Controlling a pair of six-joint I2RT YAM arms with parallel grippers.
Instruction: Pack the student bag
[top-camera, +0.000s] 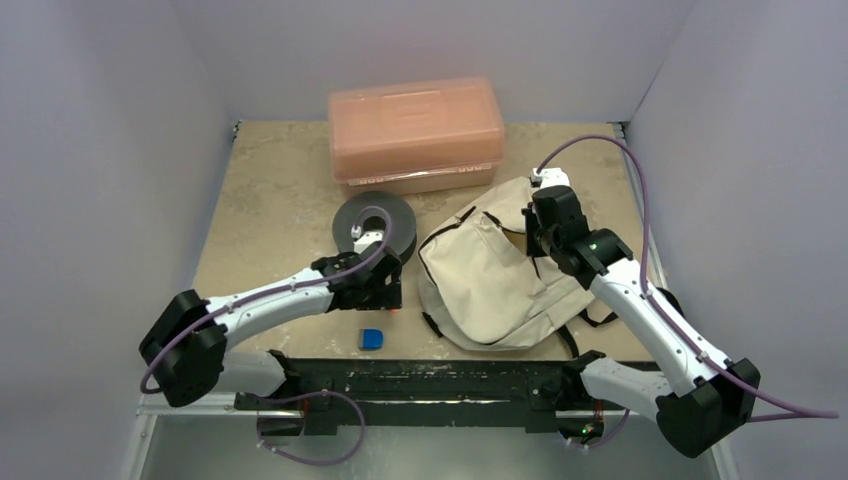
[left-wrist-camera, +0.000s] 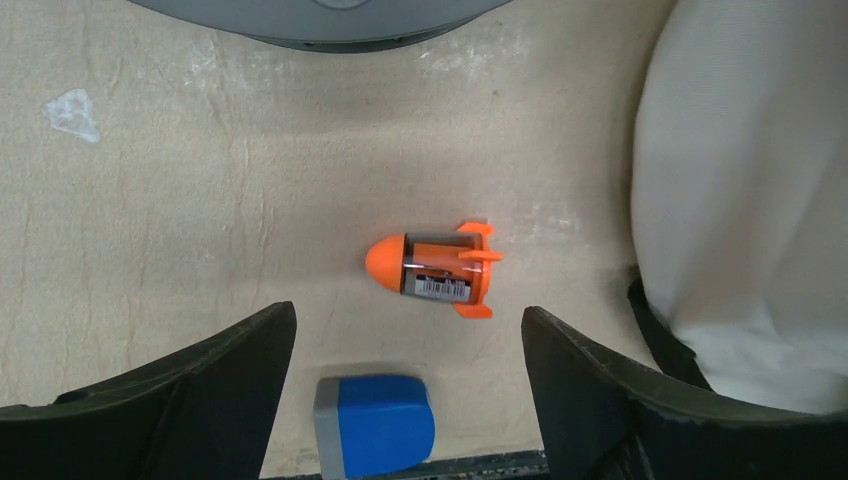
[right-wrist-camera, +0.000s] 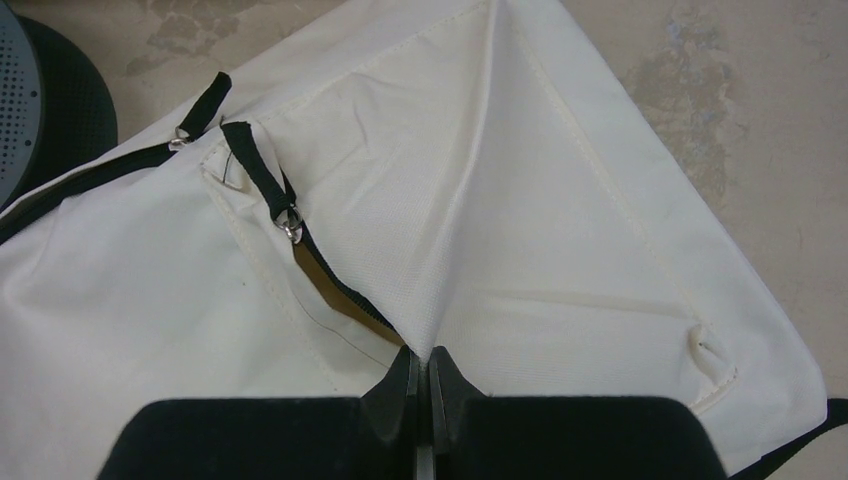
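Observation:
A cream bag (top-camera: 490, 290) lies flat on the right half of the table, its pocket zipper (right-wrist-camera: 345, 290) partly undone. My right gripper is shut on a pinched fold of the bag's fabric beside that zipper, pulling it up into a ridge. Over the table left of the bag, my left gripper points down, open and empty. Below its fingers an orange rocket-shaped sharpener (left-wrist-camera: 435, 268) lies on its side, nose to the left. Nearer the front edge sits a blue eraser-like block (left-wrist-camera: 385, 424) with a grey end. From above, the left gripper mostly covers the rocket.
A round dark grey speaker-like object (top-camera: 347, 218) stands behind the left gripper. At the back is a closed translucent orange box (top-camera: 415, 130). The table's left side is bare. Black straps (top-camera: 600, 318) trail from the bag's right side.

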